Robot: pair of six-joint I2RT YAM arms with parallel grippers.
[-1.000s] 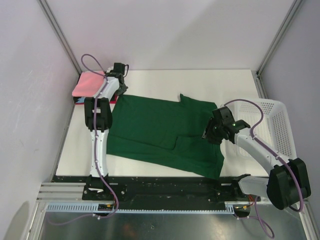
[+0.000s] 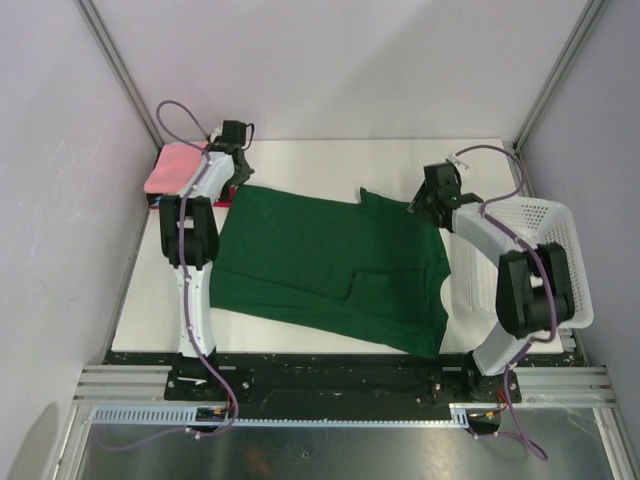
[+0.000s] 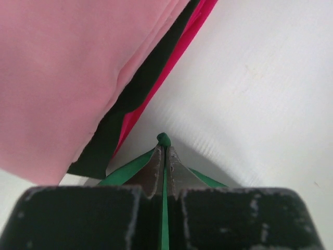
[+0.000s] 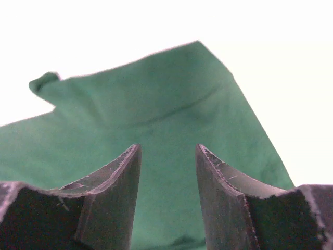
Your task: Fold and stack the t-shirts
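Note:
A green t-shirt (image 2: pixel 300 235) lies spread over the middle of the table, its near part doubled over in layers. At its far left corner my left gripper is shut, pinching the cloth; a small green tip (image 3: pixel 164 139) pokes out past the fingers. My right gripper stands open above the far right part of the shirt, with no cloth between its fingers. Below it the shirt's corner (image 4: pixel 197 49) lies flat in the right wrist view. Left of the left gripper is a stack of folded shirts, a pink one (image 2: pixel 173 167) on top.
On the right stands a white basket (image 2: pixel 545 212), close beside the right arm. Dark green and red folded layers (image 3: pixel 136 94) show under the pink shirt. Bare white table (image 2: pixel 310 165) runs along the back.
My right gripper has moved away from the near right part of the shirt to its far right part. The left gripper has hardly moved, and the shirt's left edge has shifted slightly left.

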